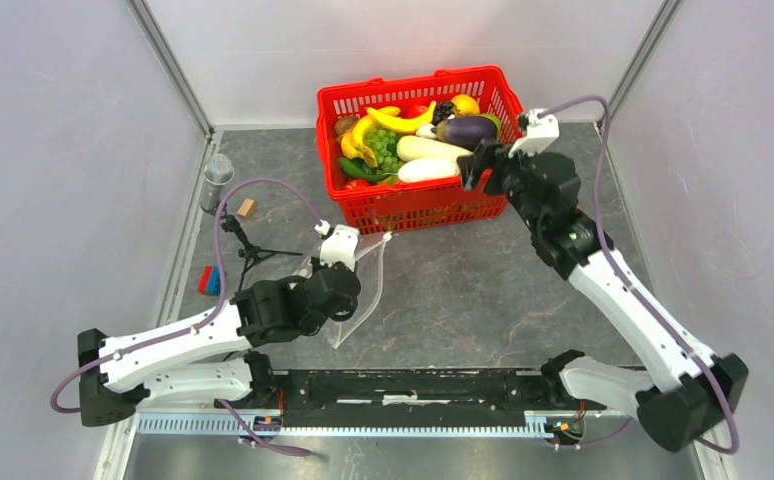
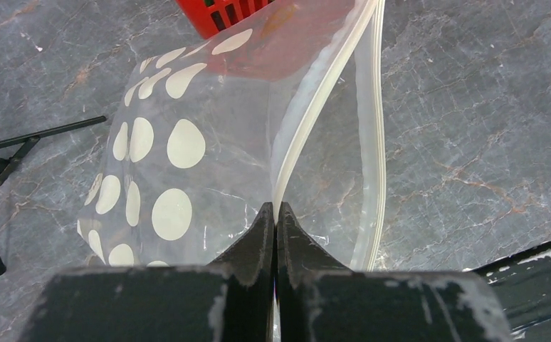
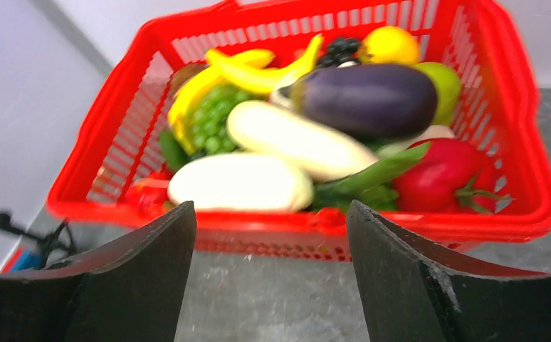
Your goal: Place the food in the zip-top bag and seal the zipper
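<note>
A clear zip bag (image 2: 237, 142) with cream oval spots hangs from my left gripper, largely under the left arm in the top view; the gripper is shut on its zipper edge. My right gripper is raised at the front right rim of the red basket (image 1: 403, 210), fingers apart. The basket holds food: an eggplant (image 3: 365, 100), bananas (image 3: 258, 75), grapes (image 3: 216, 114), a pale long squash (image 3: 297, 139), a white oblong vegetable (image 3: 237, 182) and a red tomato (image 3: 436, 174), among others.
A black stand (image 1: 248, 245) with a silver-topped piece, a wooden block (image 1: 246, 208) and a red-blue object (image 1: 210, 280) are on the left. The table's middle right (image 1: 493, 300) is clear. Walls bound both sides.
</note>
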